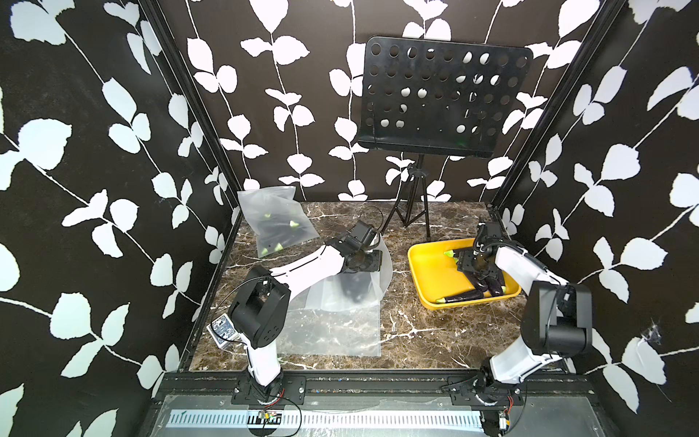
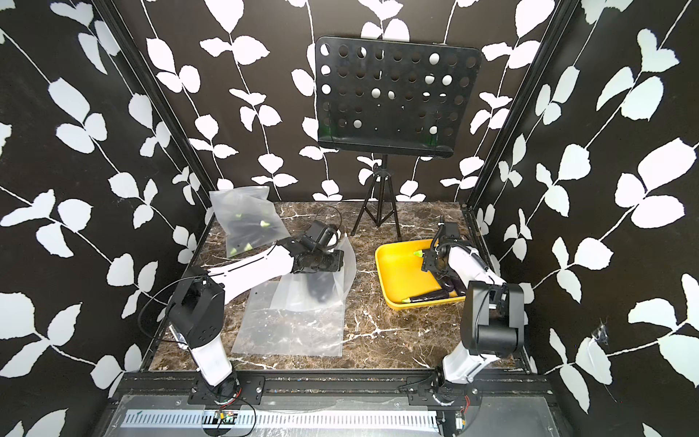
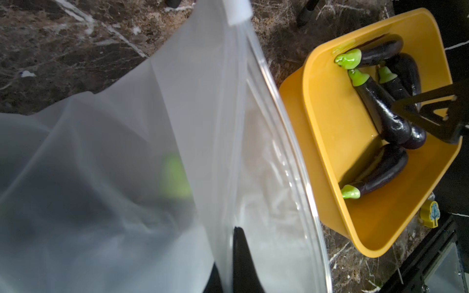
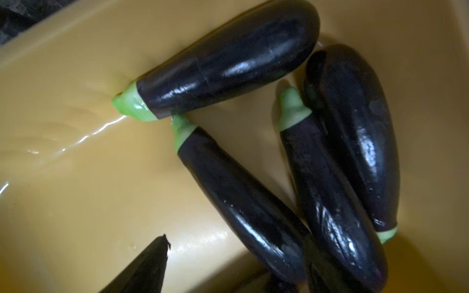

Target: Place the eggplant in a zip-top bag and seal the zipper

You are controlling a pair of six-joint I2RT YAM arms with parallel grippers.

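A clear zip top bag (image 3: pixel 97 185) lies in front of the music stand, left of the yellow bin (image 2: pixel 393 284); my left gripper is shut on its top edge, beside the zipper strip. A blurred green shape shows through the plastic. Several dark eggplants (image 4: pixel 229 190) with green tops lie in the yellow bin. My right gripper hangs over the bin with its fingers apart and nothing seen held, near the middle eggplant.
A second bag (image 1: pixel 273 218) with green-topped shapes lies at the back left. A black music stand (image 1: pixel 440 94) stands at the back. Flat clear plastic (image 2: pixel 284 335) covers the front left of the marble table.
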